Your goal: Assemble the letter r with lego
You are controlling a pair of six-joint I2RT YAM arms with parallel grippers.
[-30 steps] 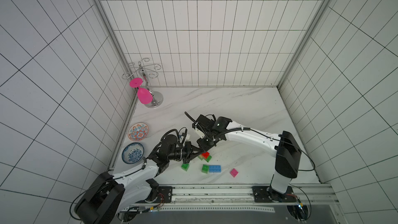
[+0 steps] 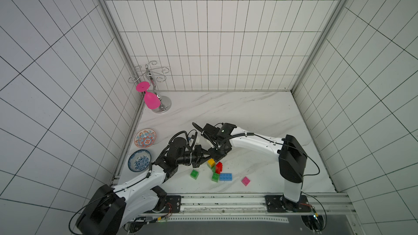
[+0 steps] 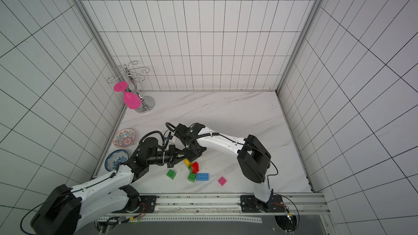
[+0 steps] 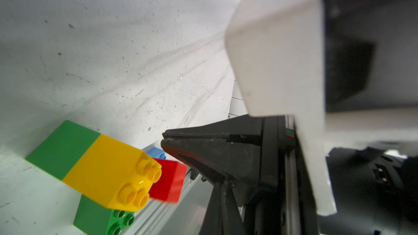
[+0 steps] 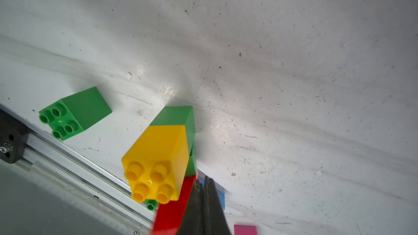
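Note:
A yellow brick stacked with a green brick stands beneath both grippers, which meet near the table's centre. A red brick lies beside them, partly behind the fingers; a second green brick is close by. My left gripper is shut, with nothing seen between its fingers, above the stack. My right gripper is shut too, its tips over the red brick's edge, nothing visible between them.
A loose green brick, a blue brick and a pink brick lie at the front. Two plates and a chrome stand are on the left. The back and right are clear.
Both grippers have shifted slightly; the right arm's elbow moved left. The red brick moved toward the front and the yellow brick has come into view.

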